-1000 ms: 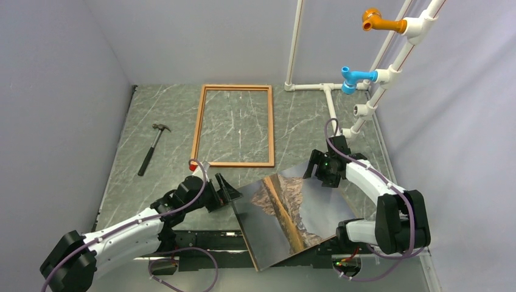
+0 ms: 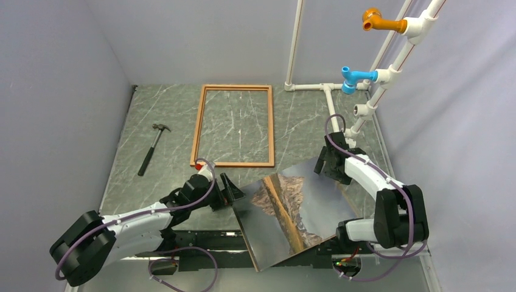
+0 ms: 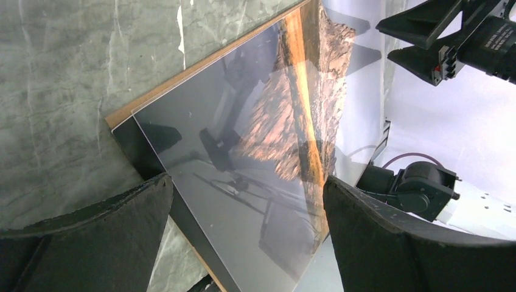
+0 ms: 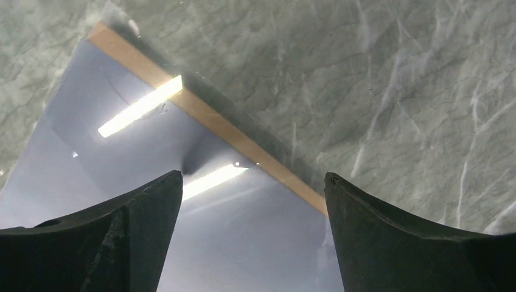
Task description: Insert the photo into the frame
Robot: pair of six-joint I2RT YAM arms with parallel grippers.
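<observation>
The photo [image 2: 271, 219], a glossy landscape print on a thin board with a light wooden edge, lies askew at the front, partly overhanging the table's front edge. The empty wooden frame [image 2: 270, 125] lies flat behind it. My left gripper [image 2: 233, 191] hangs open at the photo's left corner; in the left wrist view the photo [image 3: 243, 152] spans beneath its fingers, with nothing gripped. My right gripper [image 2: 322, 163] is over the photo's back right corner, its fingers apart; in the right wrist view that corner and wooden edge [image 4: 237, 134] show between and beyond them, ungripped.
A hammer [image 2: 148, 152] lies at the left. White pipes [image 2: 330, 109] with blue [image 2: 359, 75] and orange [image 2: 383, 23] fittings stand at the back right. Bare table [image 2: 164, 109] surrounds the frame.
My right gripper has moved back and to the right toward the photo's corner. My left gripper has moved slightly back and right. The photo has stayed where it was.
</observation>
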